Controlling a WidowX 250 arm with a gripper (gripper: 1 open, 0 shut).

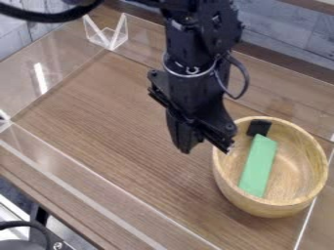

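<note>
My black gripper (187,141) hangs in the middle of the view, its fingertips pointing down over the wooden surface, just left of a round wooden bowl (287,201). It looks shut, and I see nothing held in it. Inside the bowl lies a green bar-shaped object (257,168) with a black piece (259,127) at its upper end.
The wooden table (104,137) is clear to the left of my gripper and bowl. A clear plastic bracket (107,31) stands at the back left. Plank walls edge the back, and a dark cable shows at the lower left corner.
</note>
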